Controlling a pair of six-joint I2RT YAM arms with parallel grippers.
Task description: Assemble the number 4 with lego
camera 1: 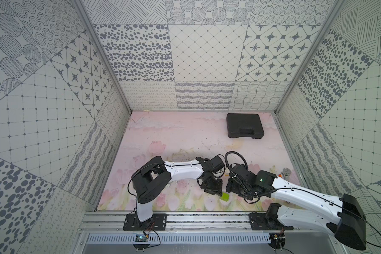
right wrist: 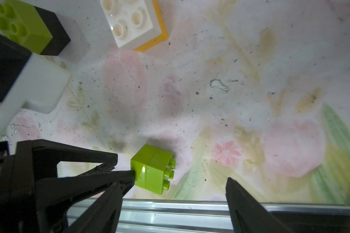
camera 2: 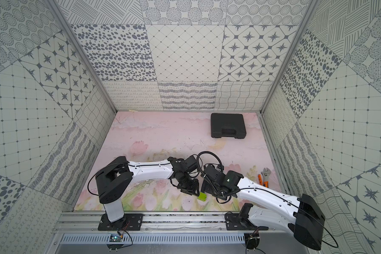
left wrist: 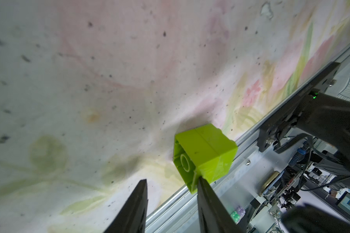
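Note:
A green brick lies on its side near the table's front edge, studs facing right in the right wrist view (right wrist: pixel 153 169). My left gripper is at the brick's end, fingers apart, one tip touching or very near it; nothing shows held between them. My right gripper is open over the brick, a finger to either side in its wrist view, not touching it as far as I can tell. A white-and-yellow brick pair (right wrist: pixel 134 21) and a green-and-black pair (right wrist: pixel 35 27) lie farther back.
A black case (camera 1: pixel 244 124) sits at the back right of the table. Tools (camera 2: pixel 264 177) lie at the right edge. The back left of the table is clear. The front metal rail (camera 1: pixel 190 213) borders the work spot.

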